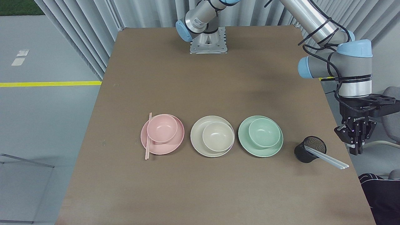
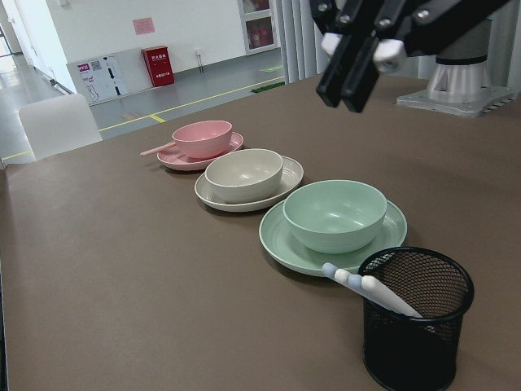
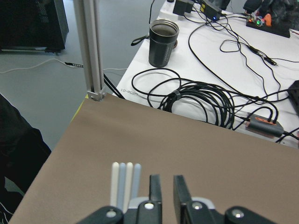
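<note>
My gripper [image 1: 356, 144] hangs over the table's right edge, above and beyond a black mesh pen holder [image 1: 307, 155] with several white and pale blue chopsticks [image 1: 333, 161] leaning in it. In the wrist view its fingers [image 3: 155, 191] stand slightly apart, nothing visible between them, beside the chopstick tops. Three bowls on matching plates stand in a row: pink [image 1: 162, 128], cream [image 1: 217, 136] and mint green [image 1: 264, 132]. Pink chopsticks [image 1: 147, 150] rest on the pink plate's left side.
The brown table [image 1: 210, 191] is clear in front and behind the row. Beyond its edge in the wrist view is a white table with coiled cables [image 3: 210, 102] and a steel cup [image 3: 161, 44].
</note>
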